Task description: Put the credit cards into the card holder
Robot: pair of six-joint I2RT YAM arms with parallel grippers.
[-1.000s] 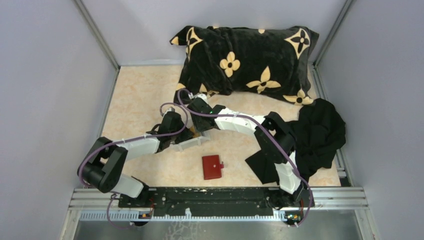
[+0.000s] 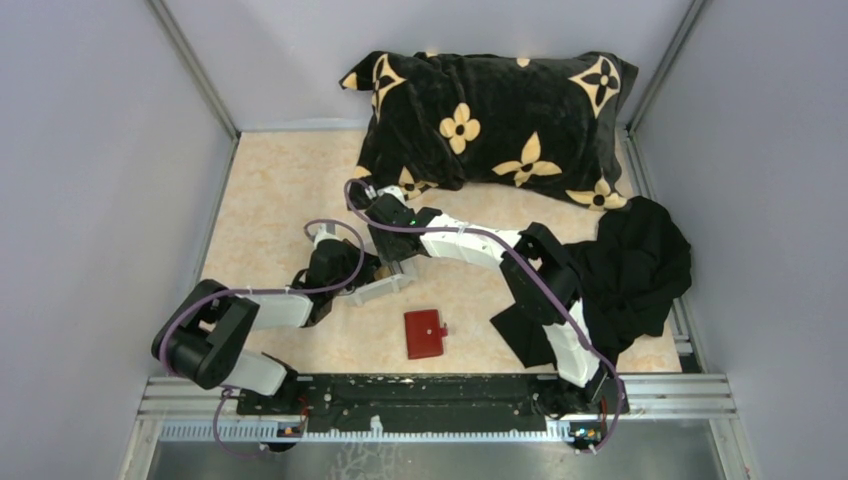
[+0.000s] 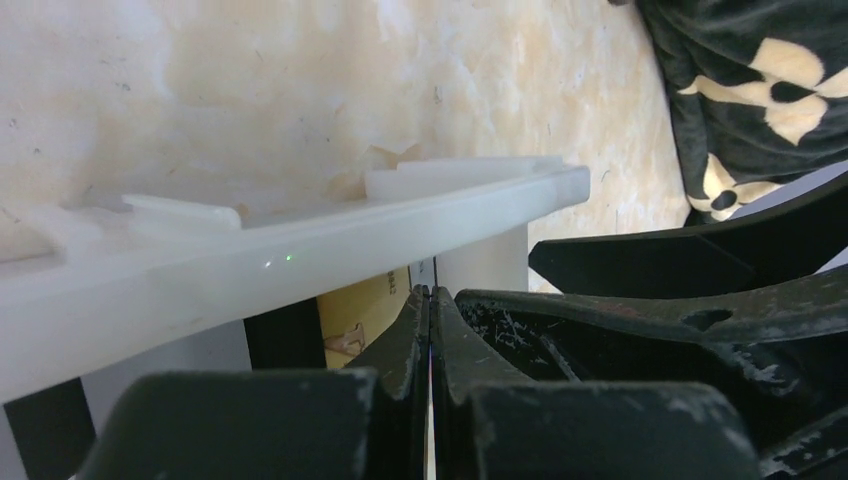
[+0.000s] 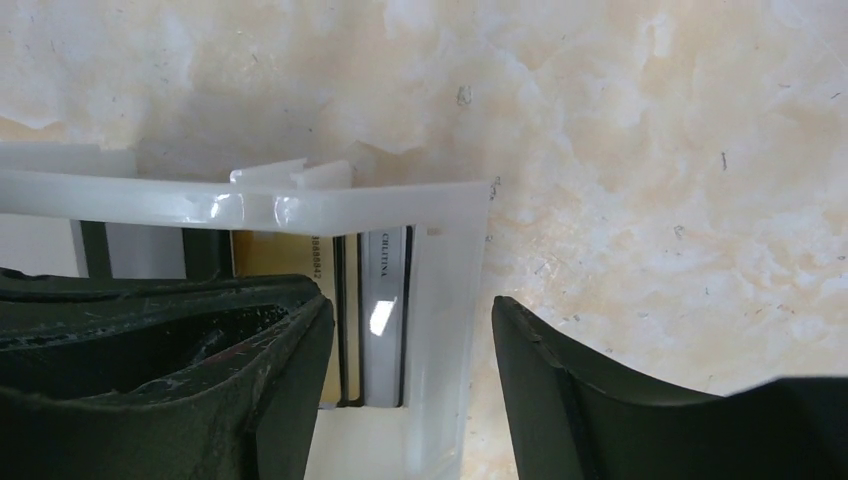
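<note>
A white tray (image 2: 372, 292) holds several cards side by side, among them a gold card (image 4: 262, 254) and a silver-grey card (image 4: 382, 310) near its right end. My left gripper is shut at the gold card, with nothing visible between its fingers. My right gripper is open around the tray's right end: one finger (image 4: 310, 350) is over the cards, the other outside the end wall. From above, both grippers partly cover the tray and cards. The closed red card holder (image 2: 424, 334) with its snap tab lies in front of the tray.
A black patterned pillow (image 2: 490, 125) fills the back of the table. Black cloth (image 2: 635, 270) lies at the right. The two grippers are very close together over the tray. Bare table surrounds the red holder.
My left gripper has shifted a little left over the tray. The right one has moved slightly left as well. The red holder and the tray look unmoved.
</note>
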